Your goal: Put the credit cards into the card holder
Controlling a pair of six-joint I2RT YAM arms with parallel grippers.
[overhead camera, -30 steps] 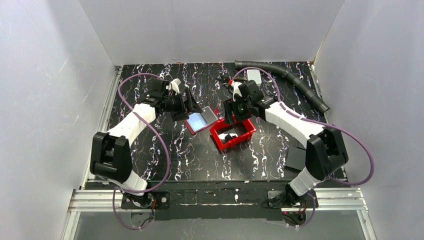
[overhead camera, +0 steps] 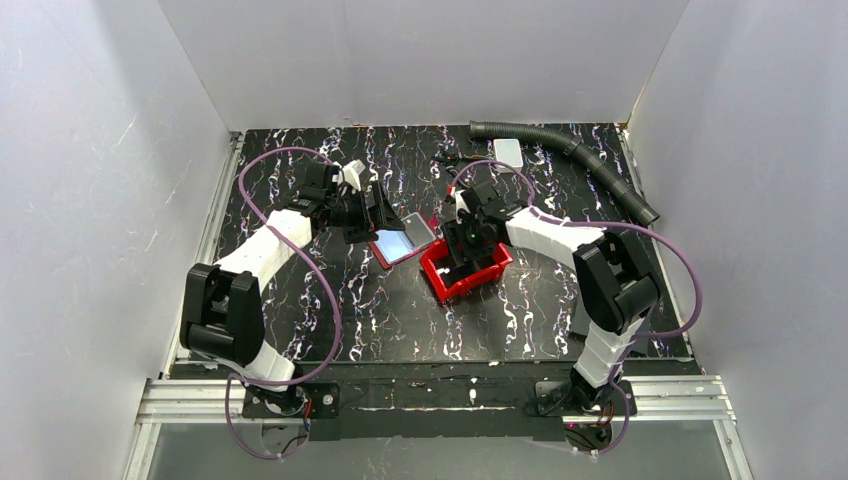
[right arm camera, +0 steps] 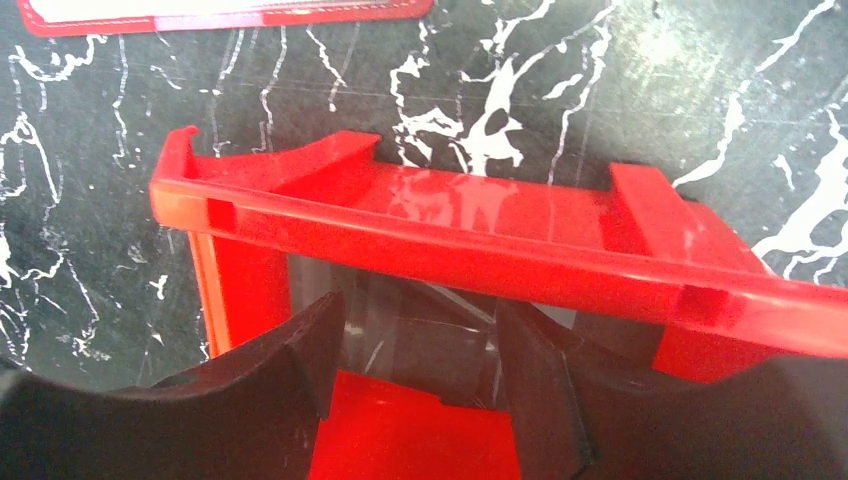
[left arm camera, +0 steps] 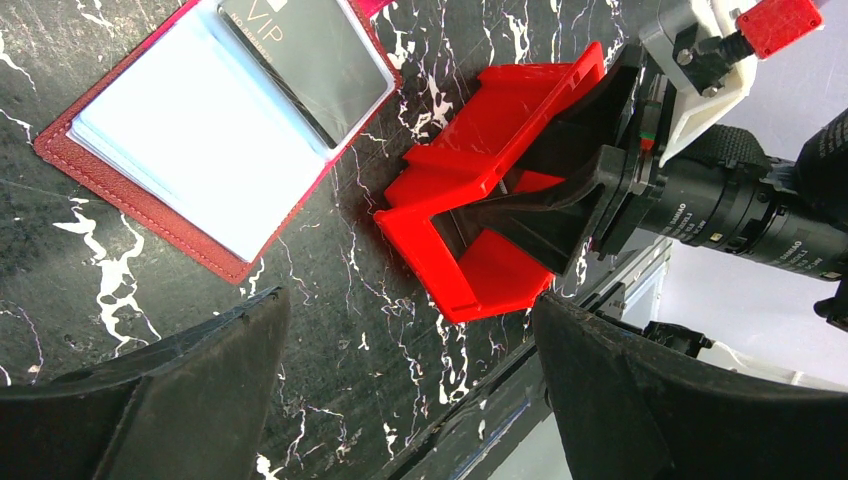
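My right gripper reaches down into the red tray (left arm camera: pixel 420 250), its fingers apart over the tray's dark contents, which are hard to make out. Left of the tray lies the open card holder (left arm camera: pixel 170 140), with pale sleeves and a dark card marked VIP (left arm camera: pixel 300 70) on its upper part. My left gripper hangs open over the table beside the holder, nothing between its fingers.
A black corrugated hose (overhead camera: pixel 560 145) and a white box (overhead camera: pixel 507 152) lie at the back right. A dark flat object (overhead camera: pixel 585 320) sits at the right. The front middle table is clear.
My right gripper has moved down and toward the front, into the red tray. The left arm has barely moved.
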